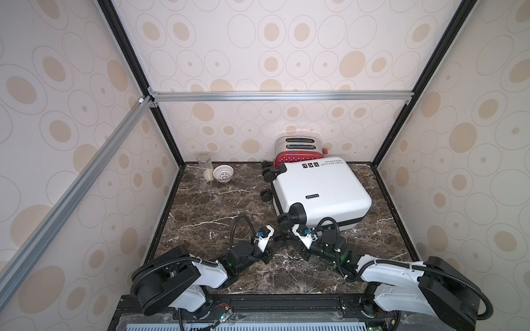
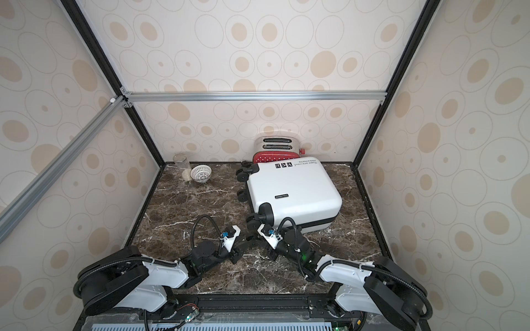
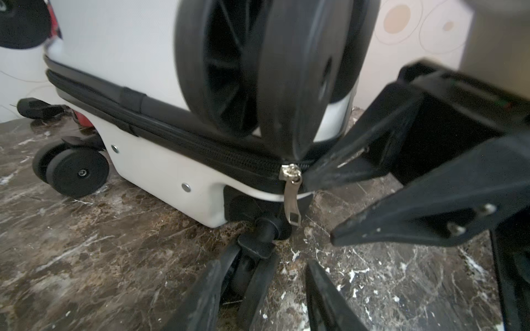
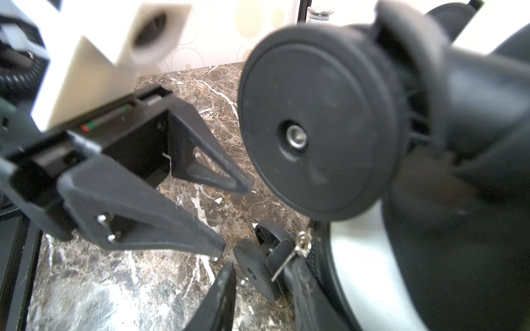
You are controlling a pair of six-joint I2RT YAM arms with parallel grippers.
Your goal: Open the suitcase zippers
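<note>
The white suitcase (image 1: 325, 190) lies flat, its wheels pointing left. A dark zipper (image 3: 198, 151) runs around its side, and a metal zipper pull (image 3: 292, 198) hangs at the near corner, below an upper wheel. My left gripper is part open in front of that corner, with nothing held between its fingers. My right gripper is also part open; one finger (image 4: 309, 298) is close to the pull (image 4: 301, 247), but contact is unclear. In the left wrist view, the right gripper's upper fingertip (image 3: 317, 179) appears just right of the slider.
Black caster wheels (image 4: 325, 121) jut out close to both grippers. Behind the suitcase stands a red toaster (image 1: 298, 149). A white basket (image 1: 223, 173) and a glass jar (image 1: 204, 165) are at the back left. The left part of the counter (image 1: 209, 209) is clear except for the basket and jar at the back.
</note>
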